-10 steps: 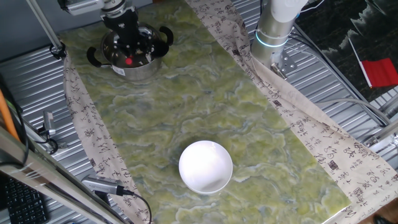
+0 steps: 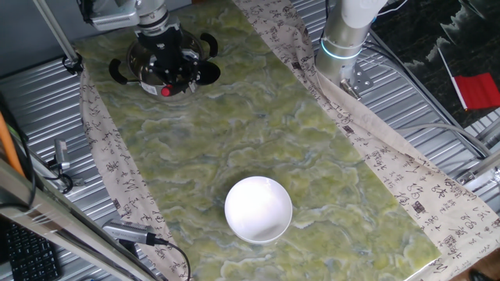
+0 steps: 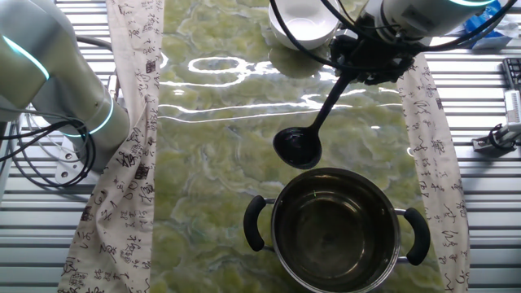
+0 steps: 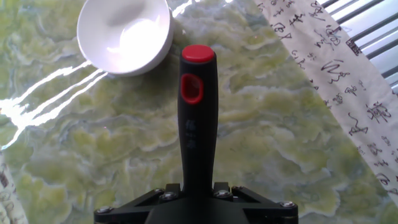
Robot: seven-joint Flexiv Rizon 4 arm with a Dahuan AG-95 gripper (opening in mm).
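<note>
A black ladle with a red-tipped handle (image 4: 198, 124) is held by its handle in my gripper, whose fingers are closed round it. In exterior view 2 the ladle's bowl (image 3: 298, 148) hangs just off the pot's rim on the side of the white bowl; its contents cannot be made out. The steel pot (image 3: 281, 236) with two black handles stands at one end of the table. Exterior view 1 has my gripper (image 2: 178, 66) partly covering the pot. Toward the other end sits the white bowl (image 2: 258, 209), apparently empty.
Between pot and bowl the green marbled tabletop (image 2: 234, 125) is clear. My own arm's base (image 2: 344, 47) stands beyond the patterned cloth (image 2: 367, 140) along one side. A metal post (image 2: 70, 211) and a cabled device (image 2: 129, 232) are on the opposite side.
In exterior view 1 my gripper and the ladle have moved down the picture and slightly right, from over the pot toward the bowl's side. Pot and bowl have stayed put.
</note>
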